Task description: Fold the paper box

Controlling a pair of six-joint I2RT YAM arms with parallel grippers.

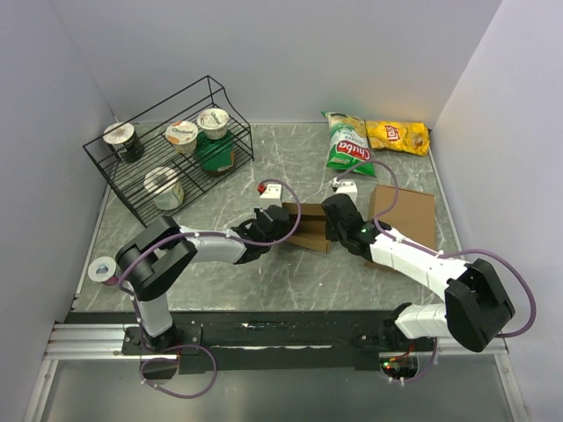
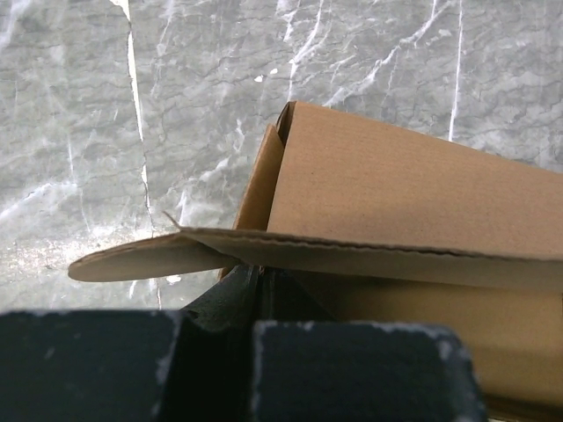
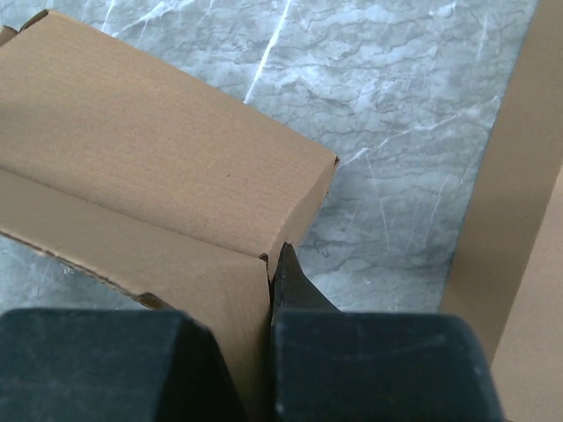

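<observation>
A brown cardboard box [image 1: 308, 237], partly folded, sits mid-counter between my grippers, its flaps [image 2: 413, 176] showing. My left gripper is shut at the box's left end, its tips partly hidden under a flap edge; whether cardboard is between them is unclear. My right gripper is shut at the box's right corner, where a side panel [image 3: 220, 299] runs down to its fingers; what lies between them is hidden.
A second cardboard box, closed [image 1: 409, 211], lies right of the box. Chip bags [image 1: 398, 134] lie behind, a wire rack [image 1: 141, 193] with tubs stands back left. The front counter is clear but for a tub at the left.
</observation>
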